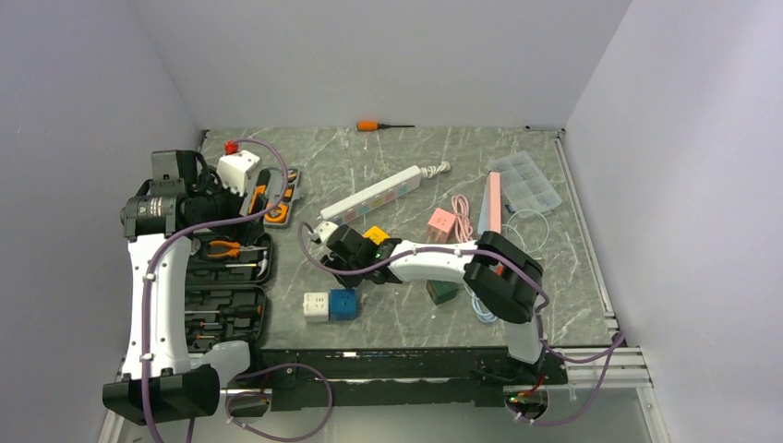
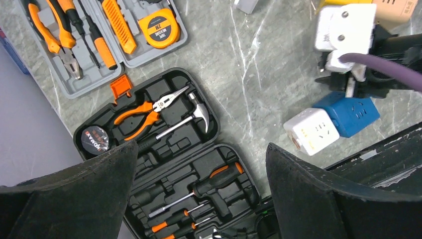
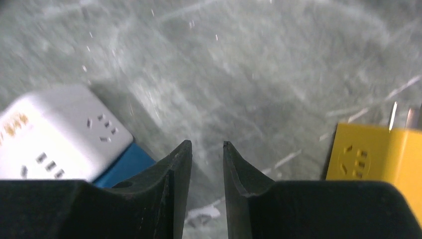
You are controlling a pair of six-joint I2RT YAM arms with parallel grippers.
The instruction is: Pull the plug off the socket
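Note:
A white socket cube (image 1: 316,306) and a blue cube (image 1: 343,305) stand side by side, touching, near the front edge. In the right wrist view the white cube (image 3: 64,134) is at left, with part of the blue cube (image 3: 127,164) showing behind my finger. My right gripper is part open with a narrow, empty gap, just beyond the cubes from the front edge. My left gripper is wide open above the tool case, holding nothing. Which piece is the plug cannot be told.
A yellow cube (image 3: 368,159) lies right of my right gripper, partly under its arm in the top view. Further back lies a white power strip (image 1: 374,196). Tool cases (image 1: 222,318) fill the left side; a pink cube (image 1: 441,224) and cords lie right.

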